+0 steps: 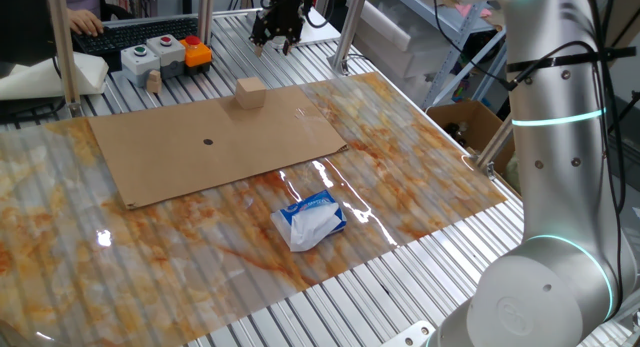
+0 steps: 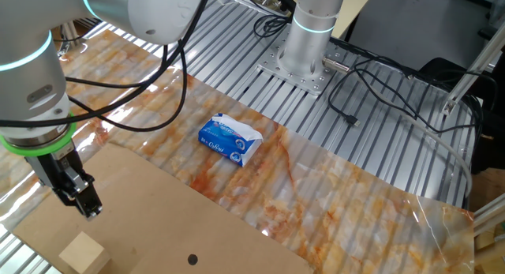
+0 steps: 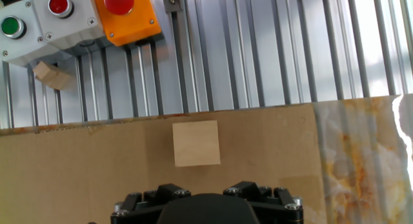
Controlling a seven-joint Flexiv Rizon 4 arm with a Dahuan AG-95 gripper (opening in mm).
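A plain wooden block [image 1: 250,93] sits at the far edge of the brown cardboard sheet [image 1: 180,157]; in the wrist view the block [image 3: 196,143] is seen from above, just beyond the fingers. My gripper [image 1: 273,49] hangs in the air, empty, its two fingertips apart. At the bottom of the wrist view the gripper shows its black fingers spread wide, with nothing between them. Exterior view 2 shows the gripper [image 2: 91,211] from the side, above the cardboard near the block [image 2: 85,254].
A blue and white tissue pack [image 2: 230,139] lies on the marbled sheet [image 2: 308,191]. Button boxes, one of them orange [image 1: 196,54], stand at the far left beside a small wooden piece [image 1: 154,82]. A black dot [image 1: 208,142] marks the cardboard, otherwise clear around it.
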